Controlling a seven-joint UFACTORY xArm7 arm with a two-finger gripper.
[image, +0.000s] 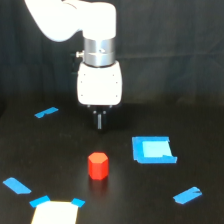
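Note:
The white robot arm reaches down from the top of the camera view. Its small dark gripper (99, 118) hangs below the white housing, above the black table and behind a red hexagonal block (98, 166). Whether the fingers are open or shut is hard to make out. The block stands alone, apart from the gripper.
A light square edged in blue tape (154, 149) lies at the right. A pale yellow square (54, 212) with blue tape sits at the front left. Loose blue tape strips lie at the sides. The black table (130, 190) is otherwise clear.

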